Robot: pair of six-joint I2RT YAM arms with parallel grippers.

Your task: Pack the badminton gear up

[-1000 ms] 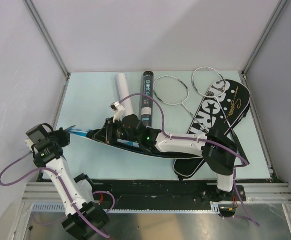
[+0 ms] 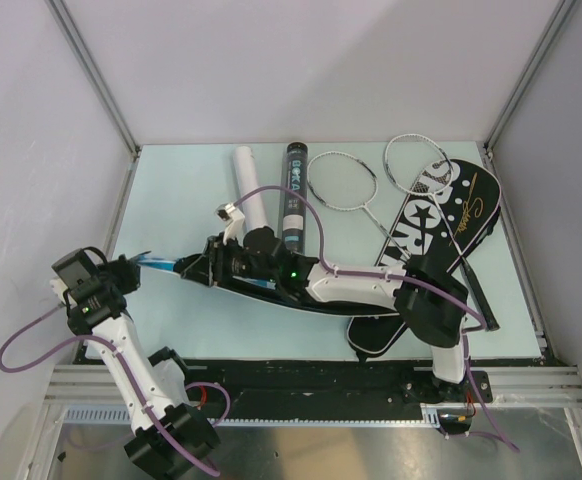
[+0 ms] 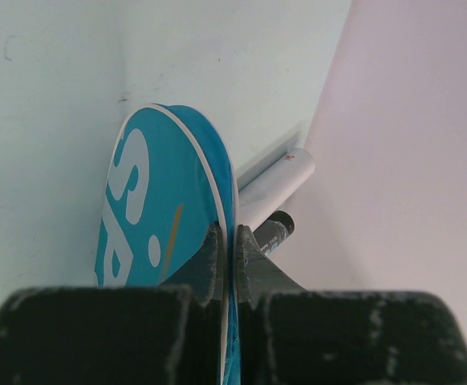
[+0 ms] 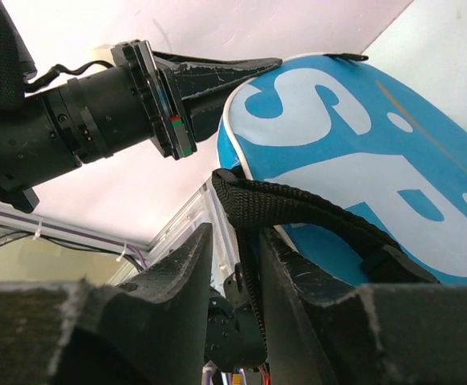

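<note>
A blue bag with a white-lettered face and pale edging is stretched across the front left of the table. My left gripper is shut on the edge of the blue bag's end. In the top view, my right gripper sits over the bag a short way to the right. In the right wrist view, the right gripper stands part open, a gap between its fingers. A black strap on the bag passes at its fingertips; whether it is gripped is unclear. Two rackets lie at the back right.
A white tube and a black shuttle tube lie side by side at the back. A black racket cover lies at the right, partly under the rackets. My right arm hides part of the table's middle. The back-left table is clear.
My right gripper has shifted slightly to the left along the bag. The left arm, tubes and rackets have stayed in place.
</note>
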